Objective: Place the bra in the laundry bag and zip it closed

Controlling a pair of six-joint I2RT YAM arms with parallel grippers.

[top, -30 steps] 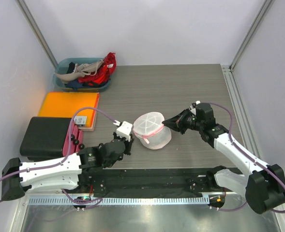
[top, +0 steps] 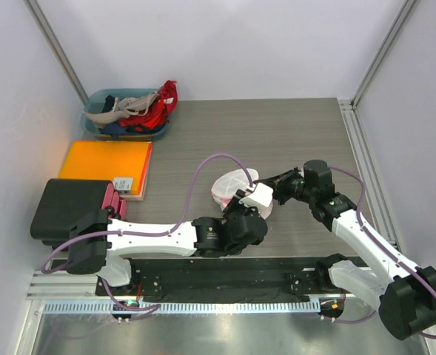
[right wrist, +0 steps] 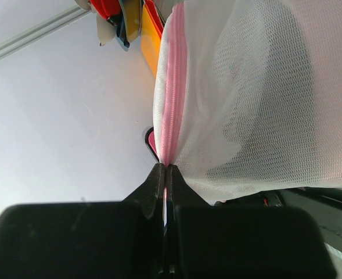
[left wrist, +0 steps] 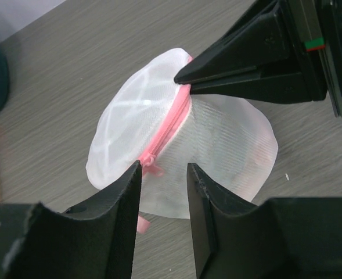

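The white mesh laundry bag [top: 229,185] with a pink zipper lies on the table, mostly hidden under my left arm in the top view. My right gripper is shut on the zipper band at the bag's edge [right wrist: 240,99]. In the left wrist view, my left gripper hovers over the bag, part open, its fingertips either side of a stretch of mesh near the pink zipper pull [left wrist: 150,163]. The beige bra is not inside the bag but in the teal bin at the back left.
A teal bin [top: 92,115] of clothes stands at the back left, with orange folders [top: 99,159] and a dark case [top: 66,207] with pink in front. The table's back right is clear.
My left arm has moved rightward from beside the bag to over it, covering much of it in the top view. The right gripper has stayed at the bag's edge, shifting slightly.
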